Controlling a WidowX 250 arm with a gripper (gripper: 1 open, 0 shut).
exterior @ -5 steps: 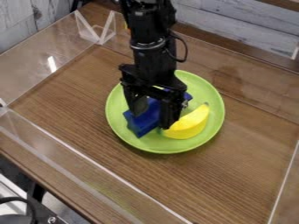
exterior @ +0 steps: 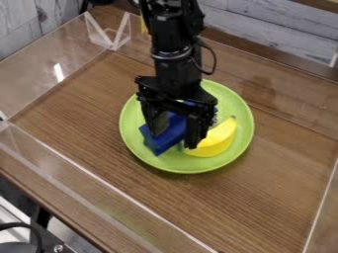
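My black gripper (exterior: 179,117) is low over a green plate (exterior: 226,100), open, with its fingers around or just above a blue object (exterior: 161,140) on the plate's left half. The gripper hides part of that object, and I cannot tell whether the fingers touch it. A yellow banana-shaped object (exterior: 212,145) lies on the plate's right side, beside the gripper.
The wooden table (exterior: 244,203) is clear around the plate. A clear panel runs along the left side, and a pale wall stands at the back. A black cable lies at the lower left.
The gripper has shifted and turned slightly over the blue object. The plate and yellow object look unmoved.
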